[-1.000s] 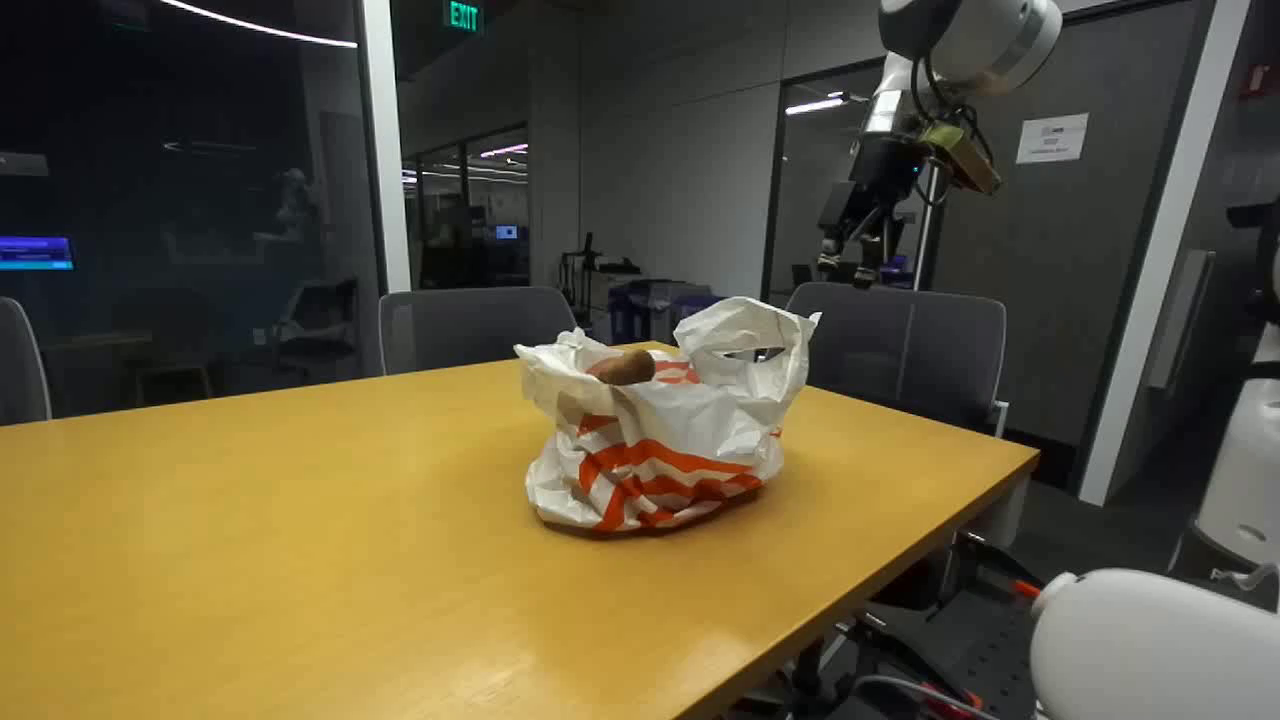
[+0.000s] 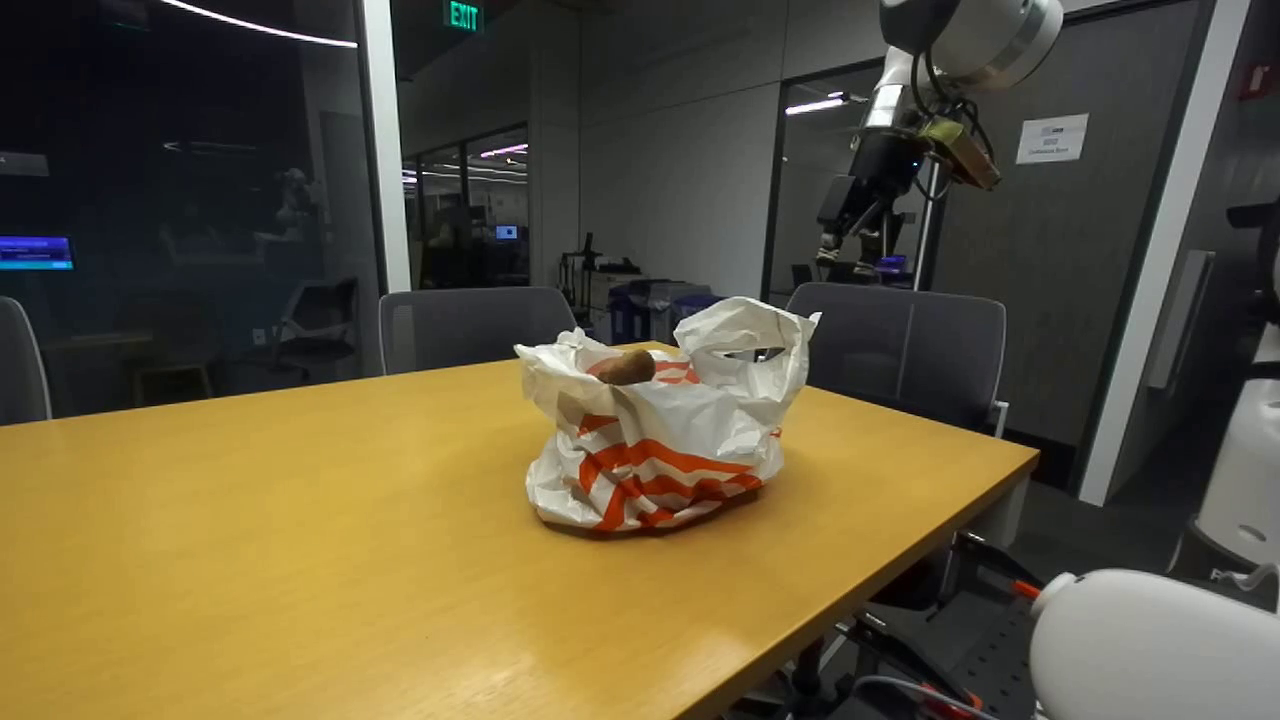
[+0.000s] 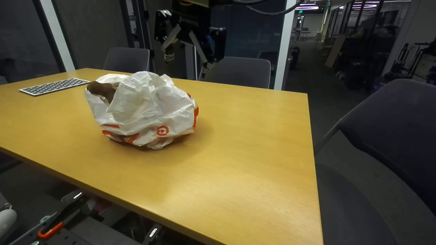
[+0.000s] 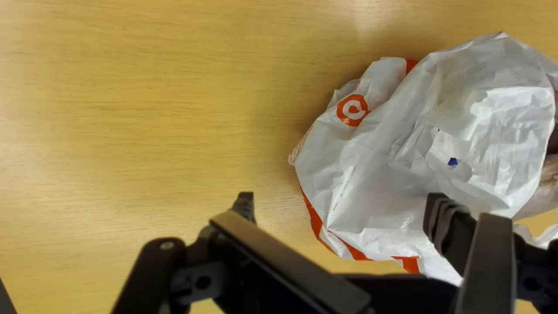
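A crumpled white plastic bag (image 2: pixel 708 432) with red markings rests on the table, its mouth facing up and one handle loop standing. Out of its opening pokes a brown object (image 2: pixel 627 367), which also shows as a brown shape (image 3: pixel 102 90) at the bag's left in exterior view 2; most of it is hidden inside. High above the tabletop, my gripper (image 3: pixel 187 61) is open and empty, apart from the bag. Seen from the wrist, the bag (image 4: pixel 376 172) lies below and to the right, with the right finger (image 4: pixel 444 220) overlapping it in the picture.
The wooden table (image 2: pixel 300 540) is mostly bare around the bag. A white keyboard (image 3: pixel 55 86) lies near its far left side in exterior view 2. Chairs, such as the dark one (image 2: pixel 900 348), stand along the edges.
The gripper's fingers look slightly shifted in exterior view 1, with the arm in nearly the same place. The bag and its contents have not moved.
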